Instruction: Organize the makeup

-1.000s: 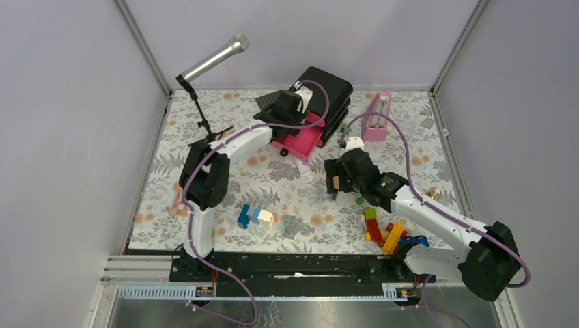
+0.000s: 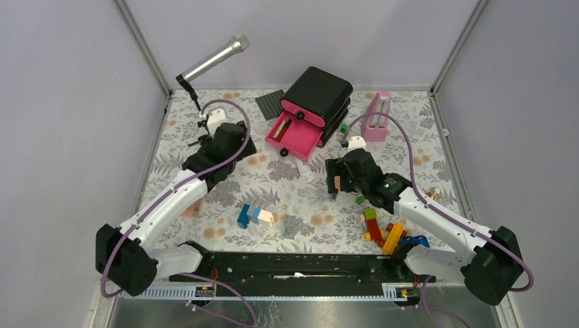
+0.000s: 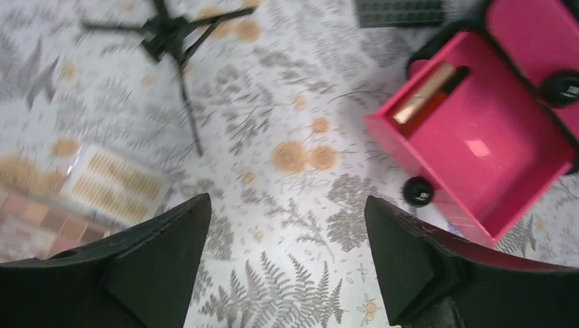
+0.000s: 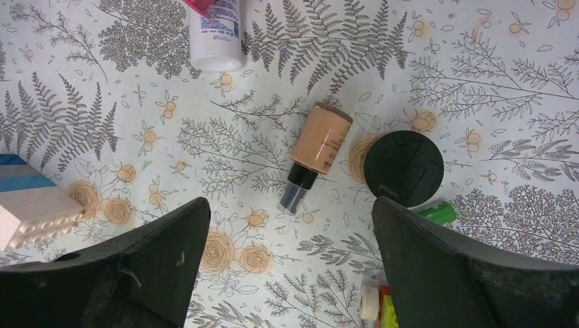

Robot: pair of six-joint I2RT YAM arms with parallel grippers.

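The pink drawer of a black case is pulled out, and two slim makeup pieces lie along its left wall. My left gripper stands open over bare cloth, left of the drawer. Below my open right gripper, a foundation bottle with a black neck and clear end lies on its side. Beside it is a round black compact. A white tube lies partly under the drawer's front. A palette and a clear packet of beige strips rest at the left in the left wrist view.
A microphone on a thin stand rises at the back left. Toy blocks lie at front centre and front right. A pink stand is at the back right. The cloth between the arms is mostly clear.
My left gripper has swung away from the drawer to the left, leaving the slim pieces in the drawer visible. The right arm has barely moved.
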